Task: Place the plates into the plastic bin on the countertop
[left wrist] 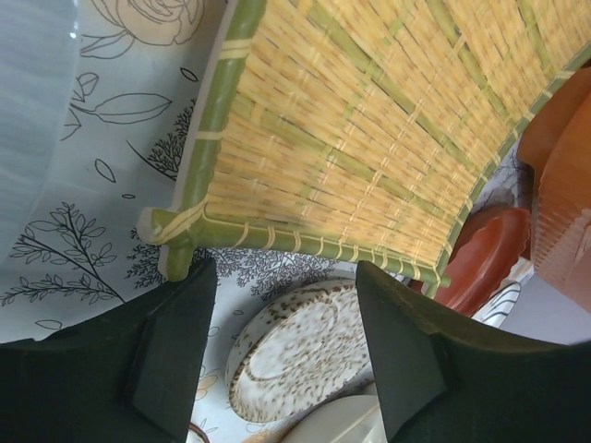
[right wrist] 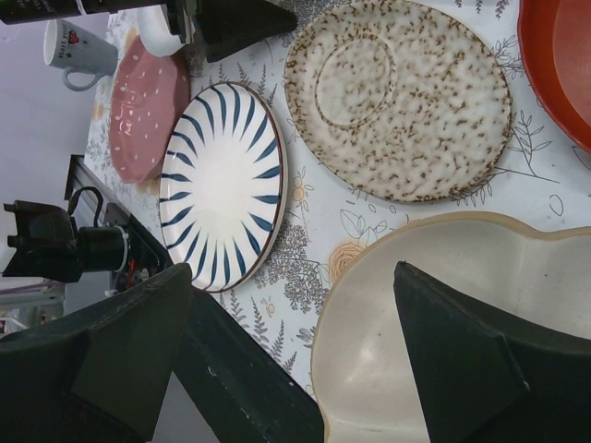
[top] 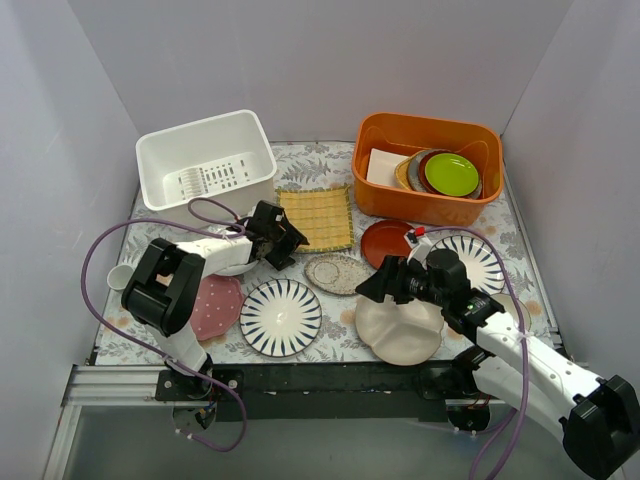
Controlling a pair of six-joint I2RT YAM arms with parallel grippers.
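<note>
A woven yellow bamboo mat (top: pixel 318 219) lies flat in the middle of the counter; its near corner fills much of the left wrist view. My left gripper is at that corner, its fingers parted, with nothing clearly held between them. Below the mat sit a speckled plate (top: pixel 336 274) and a blue-striped white plate (top: pixel 281 318). My right gripper stands open over the cream divided plate (top: pixel 399 332), fingers empty. A red-brown plate (top: pixel 385 242) lies right of the mat. The orange bin (top: pixel 427 212) holds several plates; the white bin (top: pixel 225 195) looks empty.
A pink dotted plate (top: pixel 214 306) and a white mug (top: pixel 121 277) are beside the left arm. Another striped plate (top: pixel 467 251) lies behind the right arm. Purple cables loop around both arms.
</note>
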